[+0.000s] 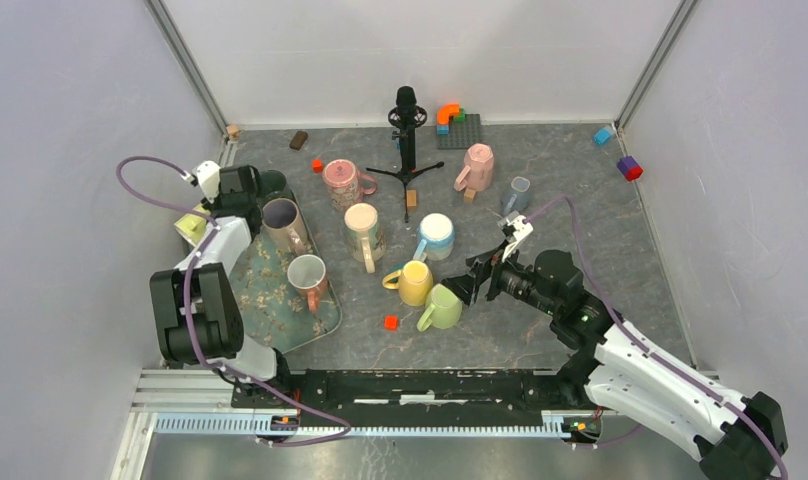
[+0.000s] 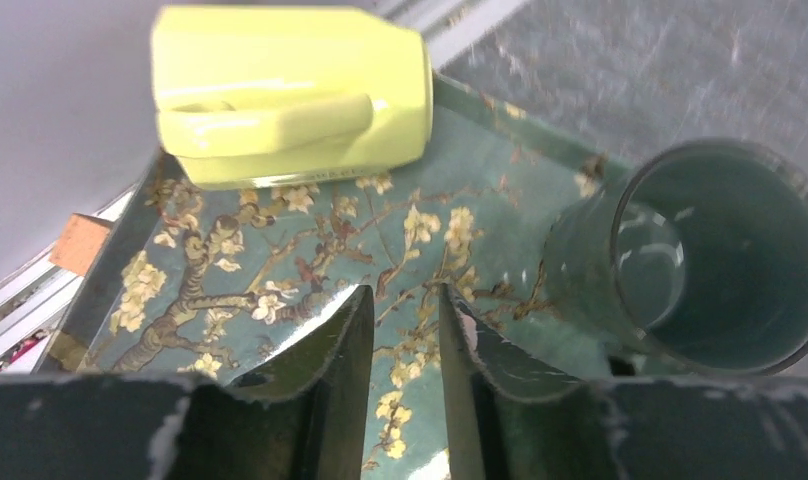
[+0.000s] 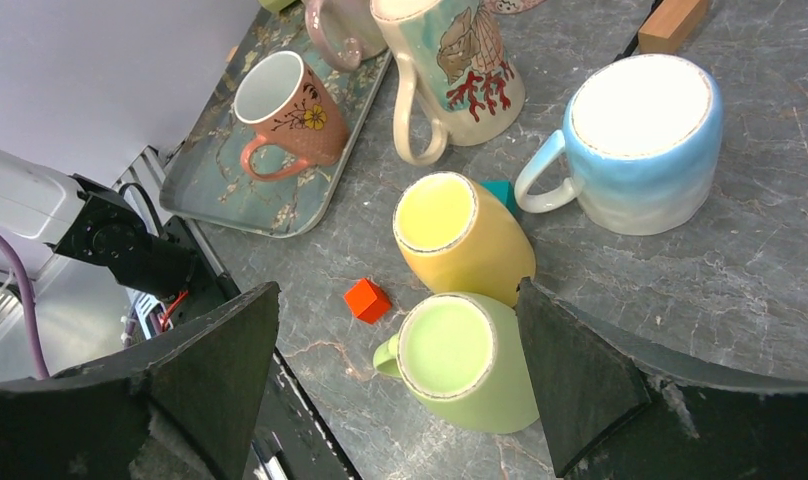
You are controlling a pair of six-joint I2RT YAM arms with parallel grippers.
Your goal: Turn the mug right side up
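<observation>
A pale yellow mug [image 2: 290, 80] lies on its side at the far end of the floral tray [image 2: 230, 330]. My left gripper is just short of it, part open with nothing between its fingers; a dark green mug [image 2: 600, 260] stands or lies to its right. My right gripper stands open above a green mug [image 3: 445, 365] and a yellow mug [image 3: 465, 250], both bottom-up, as is a blue mug [image 3: 640, 140].
An upright orange mug [image 1: 307, 280] and grey mug [image 1: 283, 225] stand on the tray. A tall patterned mug [image 1: 365, 237], pink mugs [image 1: 343, 185], a black stand [image 1: 406, 140] and small blocks [image 1: 391, 323] occupy the counter.
</observation>
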